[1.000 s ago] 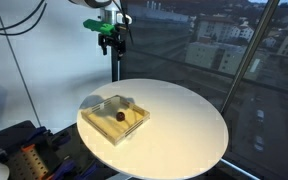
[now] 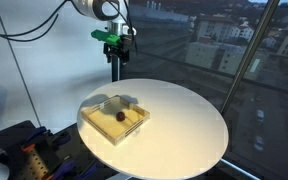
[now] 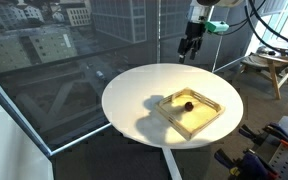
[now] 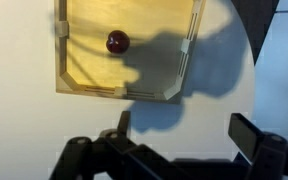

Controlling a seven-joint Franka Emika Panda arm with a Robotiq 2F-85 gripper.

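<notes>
A small dark red round object lies inside a shallow light-wood tray. Both show in the exterior views too, where the tray rests on the white round table and the red object sits inside, clear of its walls. High above the table's far part hangs my gripper, well away from the tray. In the wrist view, the gripper is open, its dark fingers wide apart with only bare tabletop and shadow visible between them.
Most of the white tabletop is bare beside the tray. Large window panels stand behind the table. Dark equipment is close to the table's edge on the tray side.
My arm has come lower and shifted slightly to the right in exterior view 1. The tray and the red object have not visibly moved.
</notes>
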